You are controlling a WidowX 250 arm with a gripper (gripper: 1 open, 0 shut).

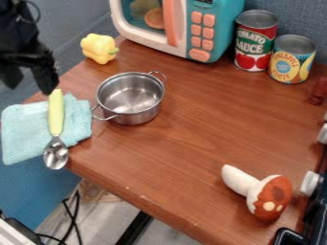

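Observation:
My black gripper point(29, 67) hangs at the upper left edge, partly out of frame, above a light blue cloth point(26, 134) at the table's left edge; whether it is open or shut is unclear. A spoon with a pale yellow handle point(56, 112) lies on the cloth. Beside it stands a steel pot point(130, 99) with two handles. A yellow toy point(98, 47) sits behind the pot. A toy mushroom point(263, 193) lies at the front right.
A toy microwave point(179, 21), a tomato can point(254, 41) and a second can point(293, 58) line the back. A black object point(304, 220) is at the right edge. The middle of the wooden table point(198, 124) is clear.

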